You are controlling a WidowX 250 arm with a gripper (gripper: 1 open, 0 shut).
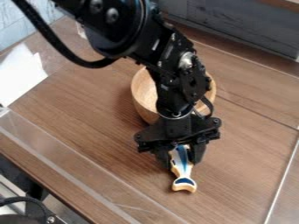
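My black gripper [180, 152] points down at the table, shut on a small fish-shaped piece [184, 182] in cream with blue and white markings. The piece's tail end sticks out below the fingers, and the rest is partly hidden by them. Behind the arm is a wooden bowl [146, 92], largely covered by the wrist.
The wooden table [93, 122] has clear room left and right of the arm. A white sheet [17, 74] lies at the left edge. A grey wall runs along the back; the table's front edge is at the lower left.
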